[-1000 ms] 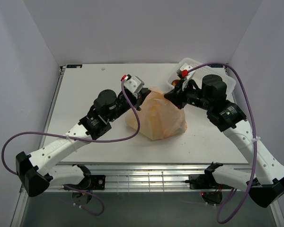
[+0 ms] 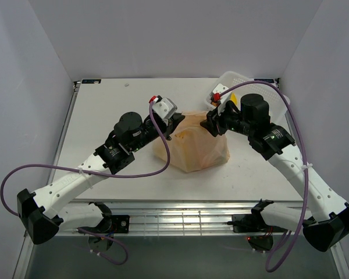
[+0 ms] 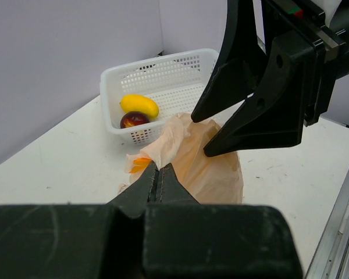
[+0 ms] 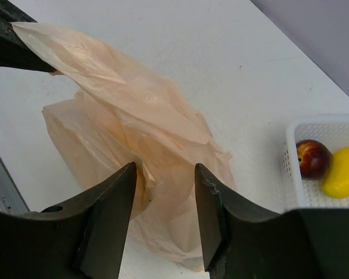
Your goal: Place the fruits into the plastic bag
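A thin peach plastic bag (image 2: 192,151) stands upright on the table. My left gripper is shut on its top edge, which rises from between the fingertips in the left wrist view. My right gripper is open at the bag's upper rim, with folds of film between and beyond its fingers. In the white basket (image 4: 294,174) to the right lie a dark red fruit (image 4: 314,157) and a yellow fruit (image 4: 343,173).
The basket sits at the back right of the white table. The table's left side is clear. A metal rail (image 2: 163,215) runs along the front edge.
Over the last second my right gripper and arm have shifted slightly leftward over the bag. My left gripper has moved very little, and the bag's top has changed shape slightly.
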